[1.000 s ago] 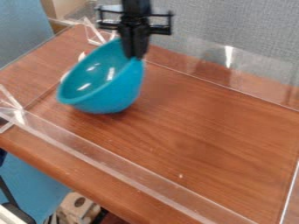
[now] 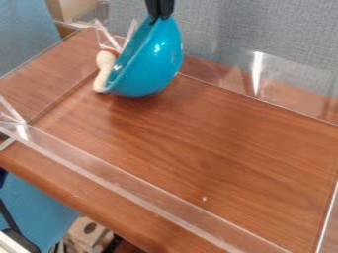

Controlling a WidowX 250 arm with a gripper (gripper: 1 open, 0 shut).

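A turquoise bowl [image 2: 148,61] hangs steeply tilted over the back left of the wooden surface. My gripper [image 2: 158,18] is at the top edge of the view, shut on the bowl's upper rim. A pale, elongated object [image 2: 105,65] is at the bowl's left side, partly hidden by it; what it is, I cannot tell.
The wooden surface [image 2: 211,148] is bare across the middle and right, bordered by clear walls. A grey textured backdrop [image 2: 264,40] stands behind. Below the near left edge are a blue area and a small beige part [image 2: 90,237].
My gripper has moved up and toward the back with the bowl in it, and the bowl now hangs higher and more on its side.
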